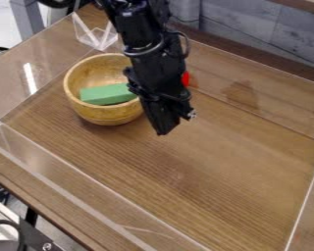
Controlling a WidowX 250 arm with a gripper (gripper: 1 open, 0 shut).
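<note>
A yellow bowl [83,78] sits on the wooden table at the left, holding a long green object [105,95]. My black gripper [163,125] hangs over the table just right of the bowl's front rim, shut, with nothing visible between its fingers. Behind the arm, a small red object [184,76] is mostly hidden.
The wooden table [226,176] is bare across the right and front. A clear plastic item [97,34] lies at the back left, and a raised wooden ledge runs along the back right.
</note>
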